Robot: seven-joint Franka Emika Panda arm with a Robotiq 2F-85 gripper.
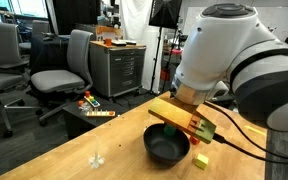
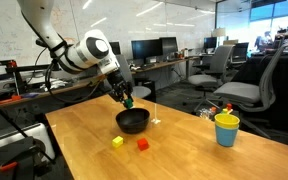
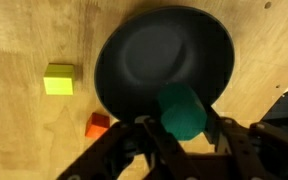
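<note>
A green object (image 3: 182,110) is held between the fingers of my gripper, which is shut on it. In the wrist view it overlaps the lower right part of a black bowl (image 3: 149,55). Exterior view 2 shows the green object (image 2: 128,102) just above the far side of the bowl (image 2: 133,121), and the visible inside of the bowl looks empty. From exterior view 1, the orange arm part (image 1: 182,118) covers some of the bowl (image 1: 164,146).
A yellow block (image 2: 117,142) and a red block (image 2: 142,144) lie on the table beside the bowl. Blue and yellow stacked cups (image 2: 226,130) stand farther right. A thin white upright item (image 2: 155,112) is near the bowl. Most of the wooden table (image 2: 184,155) is clear.
</note>
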